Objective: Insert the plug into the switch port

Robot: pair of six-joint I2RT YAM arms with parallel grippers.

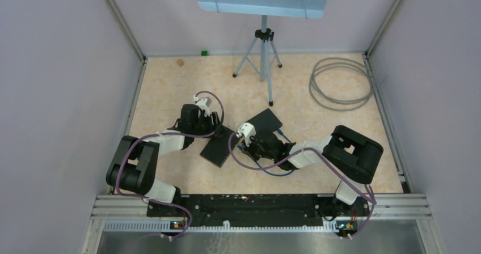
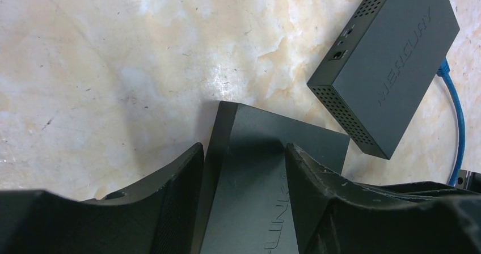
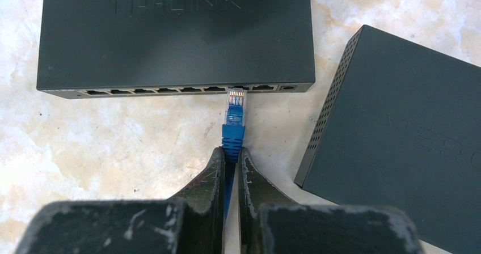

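The black TP-LINK switch (image 3: 176,44) lies flat, its row of ports facing my right gripper. That gripper is shut on the blue boot of the clear-tipped plug (image 3: 234,109). The plug points at the port face, its tip overlapping the edge near the second port from the right; its gold contacts still show, and whether the tip touches cannot be told. In the left wrist view, my left gripper is part open over one end of the switch (image 2: 255,152), its fingers apart with the switch seen between them; contact is unclear.
A black MERCURY box (image 2: 397,67) sits close beside the switch, with a blue cable (image 2: 460,123) leaving its far side. Behind stands a tripod (image 1: 264,55); a grey cable coil (image 1: 340,102) lies at the back right. The back left of the table is clear.
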